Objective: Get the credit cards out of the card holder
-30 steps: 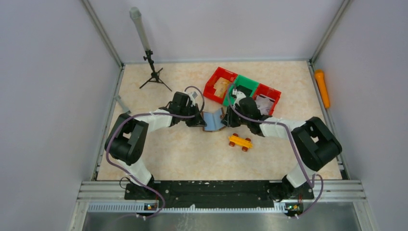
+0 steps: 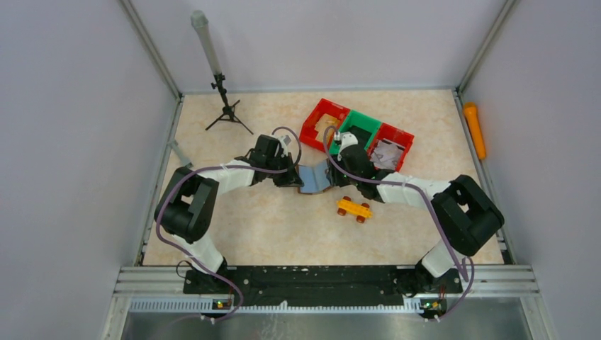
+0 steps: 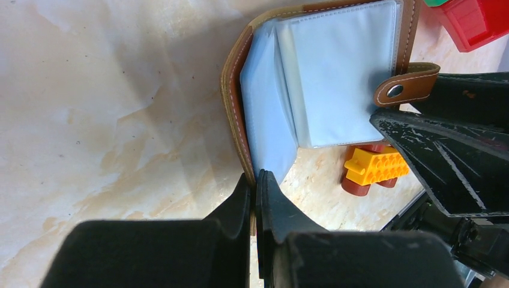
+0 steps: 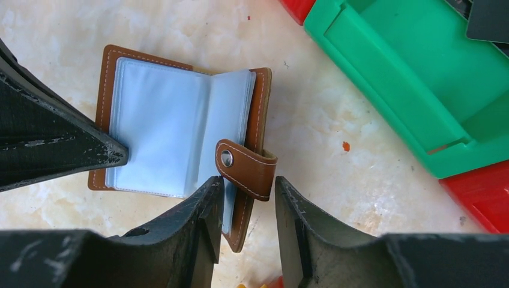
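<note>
The brown card holder (image 2: 313,180) lies spread open mid-table, its clear sleeves pale blue and no card discernible in the ones facing up. My left gripper is shut on its left cover's edge, and brown material runs between the fingers. At the other side, the right gripper is part open, its fingers (image 4: 210,201) apart. The snap strap (image 4: 247,169) and right cover edge stand in that gap, with clear space beside the right finger. The right cover is tilted up from the table.
Behind the holder stand joined bins: a green bin (image 4: 384,75) between two red ones, with a dark flat card (image 4: 491,19) in the green one. In front to the right sits a yellow toy block on wheels (image 2: 354,209). The table's left front is bare.
Over the last second my right gripper shifted left. The left arm and the holder's left side have kept still.
</note>
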